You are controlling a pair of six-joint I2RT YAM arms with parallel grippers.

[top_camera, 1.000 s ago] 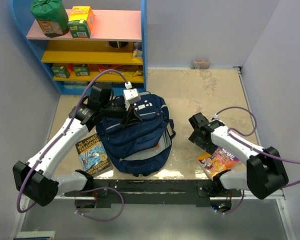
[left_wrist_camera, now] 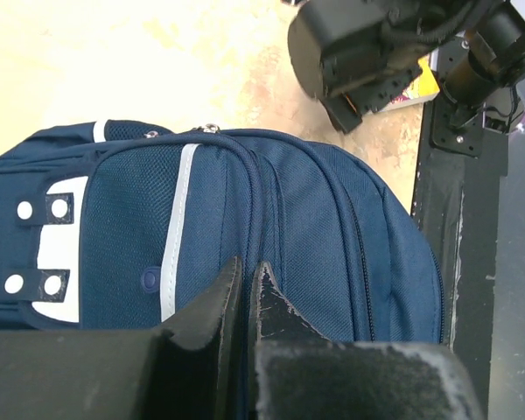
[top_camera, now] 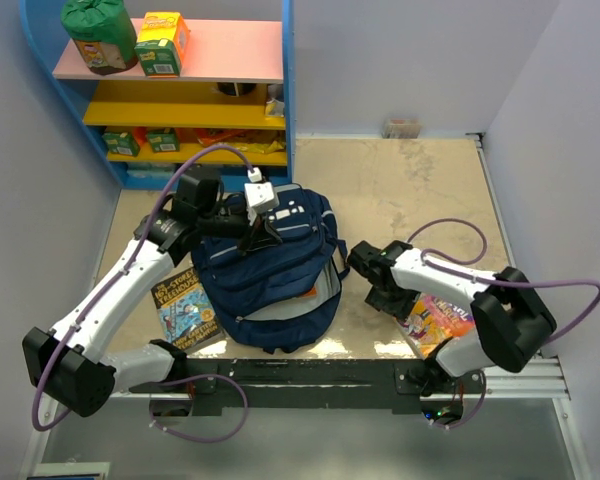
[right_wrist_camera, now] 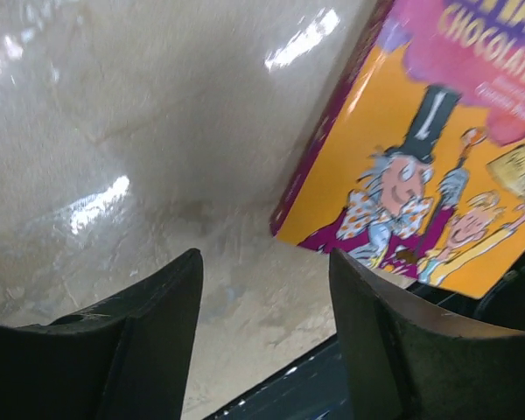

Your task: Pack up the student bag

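Note:
The navy backpack (top_camera: 280, 300) lies on the table with its lower pocket gaping. My left gripper is shut on a piped fabric fold on the backpack's top. An orange-and-pink chocolate book (right_wrist_camera: 411, 192) lies flat on the table at the right, seen in the top view (top_camera: 445, 320) partly under my right arm. My right gripper is open just left of the book's corner, with nothing between its fingers.
A comic-style book (top_camera: 180, 310) lies left of the backpack. A shelf unit (top_camera: 180, 98) with boxes and a green bag stands at the back left. The table's back right is clear.
My right arm has moved left, toward the backpack, from over the chocolate book to beside it. The left arm and backpack look unchanged.

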